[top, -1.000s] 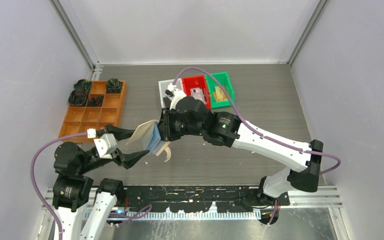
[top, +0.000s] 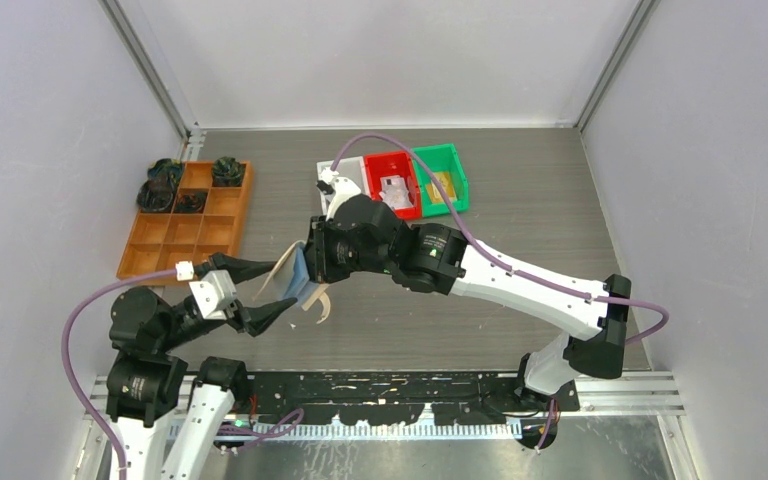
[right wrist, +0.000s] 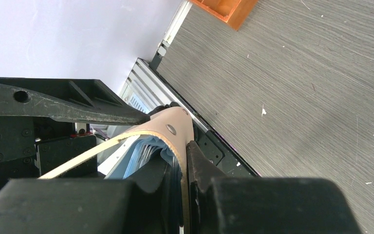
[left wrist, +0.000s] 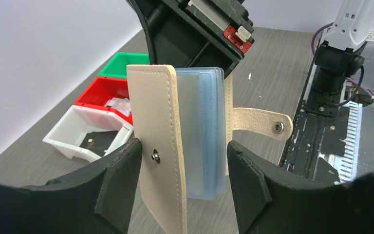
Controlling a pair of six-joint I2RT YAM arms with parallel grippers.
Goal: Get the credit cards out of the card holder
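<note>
The beige leather card holder (left wrist: 156, 122), with a snap flap (left wrist: 258, 119) and blue translucent sleeves (left wrist: 202, 131), is held upright in the air by my right gripper, which is shut on its spine. White card-like edges show among the sleeves in the right wrist view. My left gripper stands part open around the holder's free side, one finger at the front cover and the other beside the sleeves, in the left wrist view; whether they touch is unclear.
White (left wrist: 58, 136), red (top: 390, 162) and green (top: 455, 180) bins stand at the back. An orange compartment tray (top: 147, 255) with dark bundles is at the left. The middle front of the table is clear.
My right gripper and the holder have moved slightly left, toward my left gripper, over the last second. The left gripper has hardly moved.
</note>
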